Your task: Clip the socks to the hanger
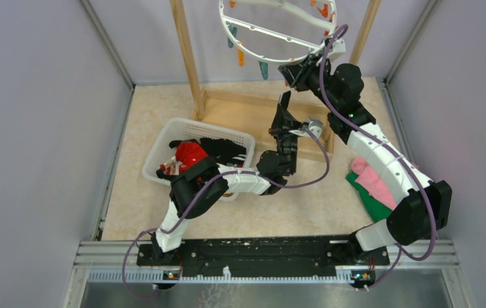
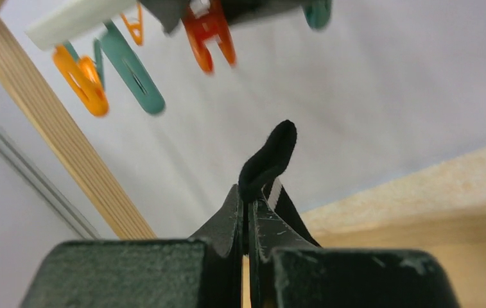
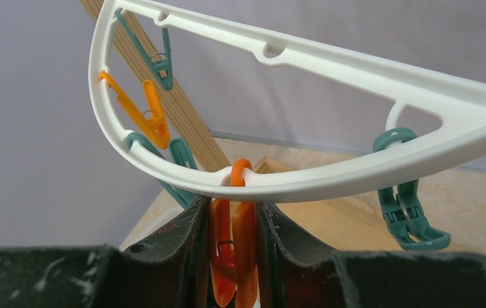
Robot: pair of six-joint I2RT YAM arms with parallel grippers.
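A black sock (image 2: 271, 159) with a pale stripe sticks out beyond the fingertips of my left gripper, which is shut on it. My right gripper is shut on the red-orange clip (image 3: 245, 240) hanging from the rim of the white hanger (image 3: 349, 176). In the left wrist view this clip's prongs (image 2: 207, 38) point down, higher than the sock and a little to its left. A visible gap separates sock and clip. From above, the left gripper (image 1: 283, 110) is nearer the front than the right one (image 1: 296, 72).
Teal clips (image 3: 408, 215) and an orange clip (image 3: 144, 112) hang elsewhere on the hanger. Its wooden posts (image 1: 187, 51) rise behind. A white basket (image 1: 153, 157) holds black and red socks. Pink cloth (image 1: 373, 179) and green cloth (image 1: 372, 202) lie at right.
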